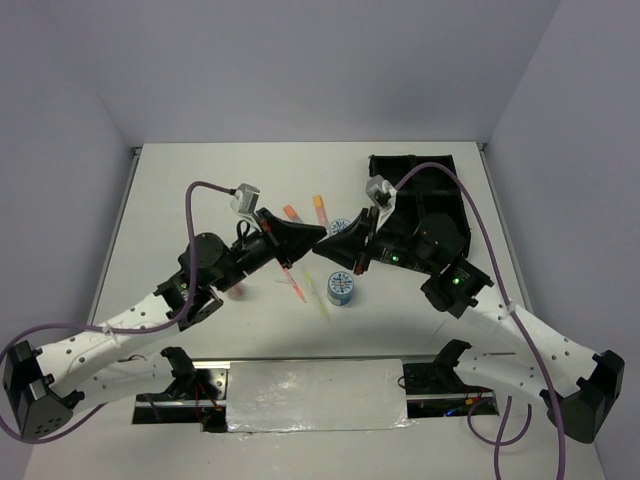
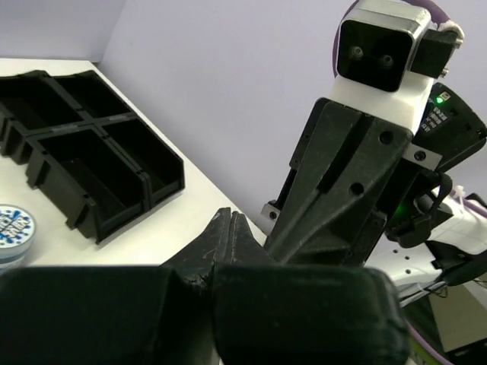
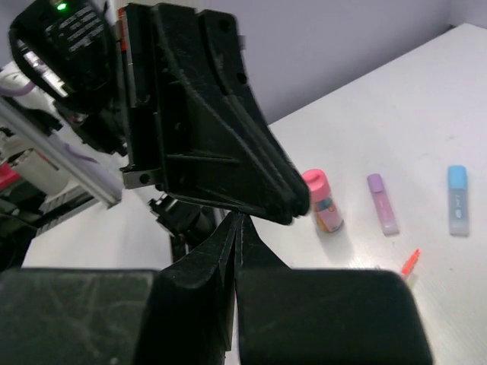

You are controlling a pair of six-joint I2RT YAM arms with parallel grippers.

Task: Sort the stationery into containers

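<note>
My left gripper (image 1: 318,231) and right gripper (image 1: 324,246) meet tip to tip over the middle of the table. Both are shut; no object shows between the fingertips in either wrist view. A thin yellow-green pen (image 1: 316,298) slants just below them in the top view; whether it rests on the table cannot be told. Close by lies an orange pen (image 1: 294,285), its upper end covered by the left arm. The black divided container stands at the back right, partly hidden by the right arm from above.
A round blue-topped tin (image 1: 340,288) stands in front of the grippers, with another (image 1: 340,227) behind. Orange markers (image 1: 320,209) lie further back. The right wrist view has a pink-capped bottle (image 3: 323,200), a purple-capped marker (image 3: 383,204) and a blue-capped one (image 3: 457,200).
</note>
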